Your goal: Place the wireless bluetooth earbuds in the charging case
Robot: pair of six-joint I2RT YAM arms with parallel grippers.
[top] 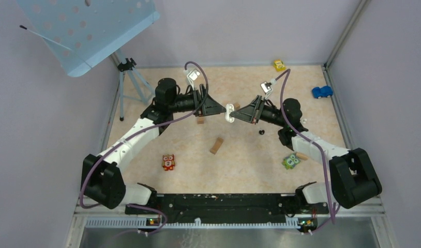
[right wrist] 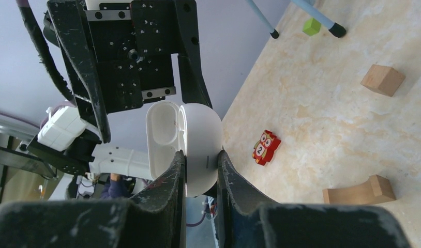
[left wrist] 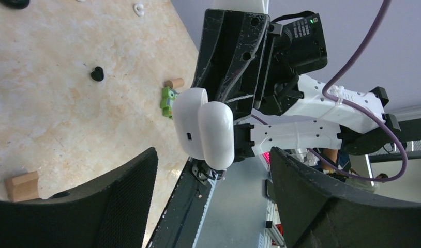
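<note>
The white charging case (top: 229,113) is held in the air between the two arms, its lid open. My right gripper is shut on the case, a fingertip on either side of its white shell (right wrist: 200,139). A hollow inner half (right wrist: 163,126) faces the right arm; whether an earbud sits in it I cannot tell. My left gripper stands open, its fingers (left wrist: 128,191) apart and nothing gripped, with the case just beyond its tips. From above, the left fingertips come very close to the case; contact is unclear. No loose earbud is clearly recognisable.
Below lie wooden blocks (top: 216,145), a red owl (top: 168,162), a green owl (top: 290,161) and a black heart (left wrist: 97,74). A small white ring-like piece (left wrist: 138,9) rests on the table. A blue tripod (top: 131,77) stands back left.
</note>
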